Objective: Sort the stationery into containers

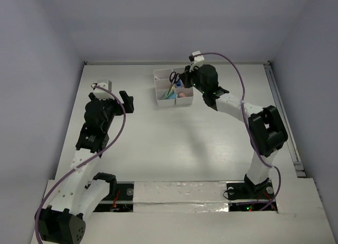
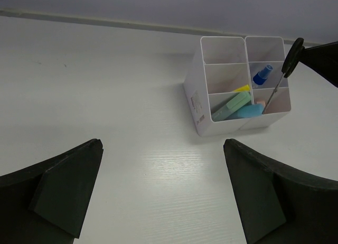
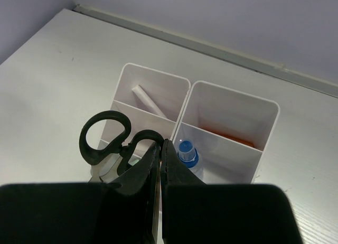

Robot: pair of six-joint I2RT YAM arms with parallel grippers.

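Observation:
A white compartment organiser (image 1: 166, 101) at the back middle holds a blue-capped bottle (image 2: 262, 76), a green highlighter (image 2: 232, 105), a light blue item (image 2: 246, 111), a yellow item and a white stick (image 3: 148, 100). My right gripper is shut on black-handled scissors (image 3: 94, 149) above the organiser, blades pointing down into the front compartments. My left gripper stands open and empty over the table's left side, facing the organiser.
The white table is clear left of, right of and in front of the organiser. A metal rail (image 3: 211, 48) and wall run along the back edge.

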